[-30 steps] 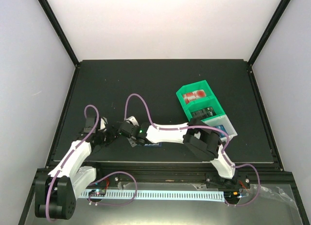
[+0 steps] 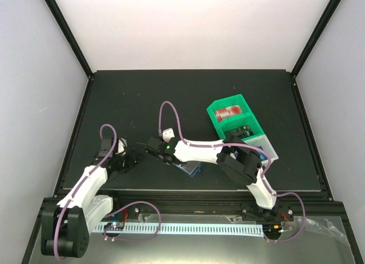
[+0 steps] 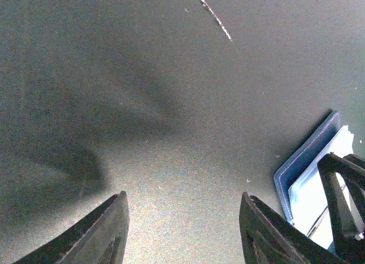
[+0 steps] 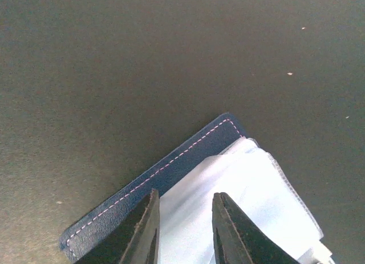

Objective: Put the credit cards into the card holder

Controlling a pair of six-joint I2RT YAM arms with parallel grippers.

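Observation:
A dark blue card holder (image 4: 131,201) with pink stitching and white translucent sleeves (image 4: 256,201) lies on the black mat, partly under my right arm in the top view. My right gripper is over it, fingers part open, nothing visible between them. In the left wrist view the holder (image 3: 302,158) is at the right edge, with a dark finger of the other gripper in front of it. My left gripper is low over bare mat at left; its fingertips stand apart in that view, and whatever is between or below them is hidden or unclear.
A green divided bin (image 2: 231,101) with red and dark items stands at the back right, a pale tray (image 2: 268,147) with blue items beside it. The back and middle-left of the mat are clear.
My right gripper has moved slightly right and up in the top view, uncovering more of the card holder. The left arm has barely moved.

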